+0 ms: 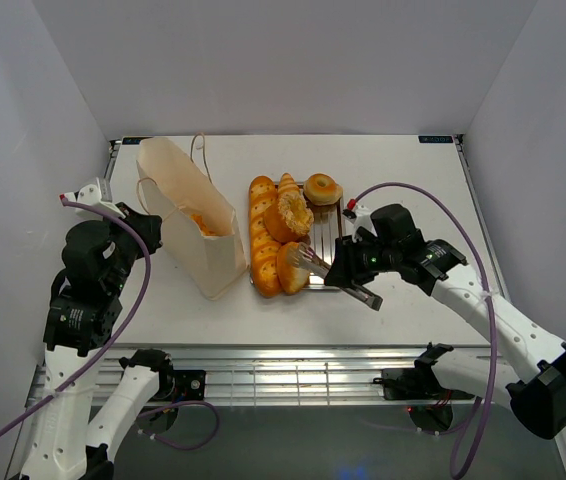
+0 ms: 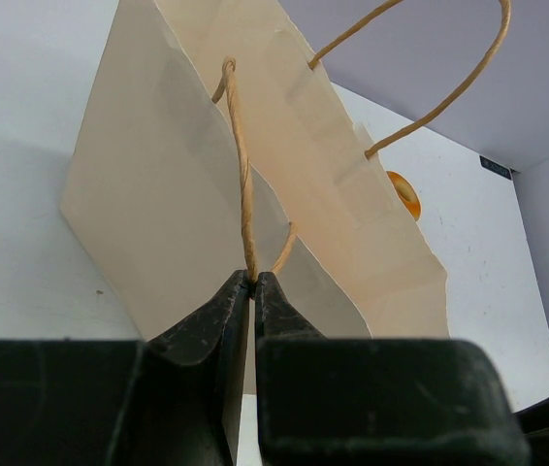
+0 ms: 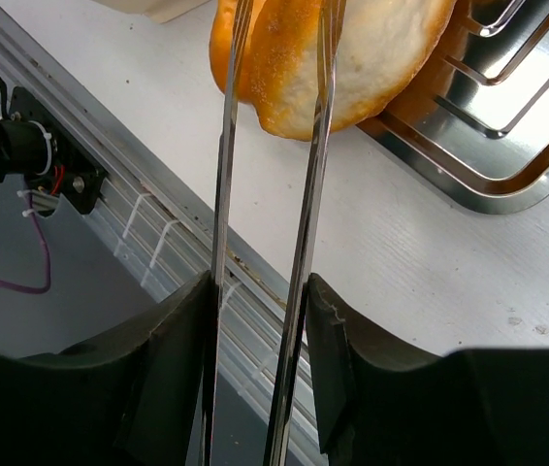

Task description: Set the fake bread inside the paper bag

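Observation:
The paper bag [image 1: 203,255] stands at the left of the table, its mouth open, with orange-brown bread [image 1: 201,222] inside. My left gripper is shut on the bag's twisted paper handle [image 2: 243,184]. Metal tongs [image 3: 308,204] sit between the fingers of my right gripper. Their two arms reach over a cut bread piece [image 3: 386,53] at the tray's near edge; contact with it cannot be told. Behind that piece, a crusty roll [image 1: 288,216], a long loaf [image 1: 262,220] and a round bun [image 1: 321,189] lie close together.
A metal tray with a rack [image 1: 335,280] lies under part of the bread. The table's right side and front strip are clear. A metal rail [image 1: 263,372] runs along the front edge.

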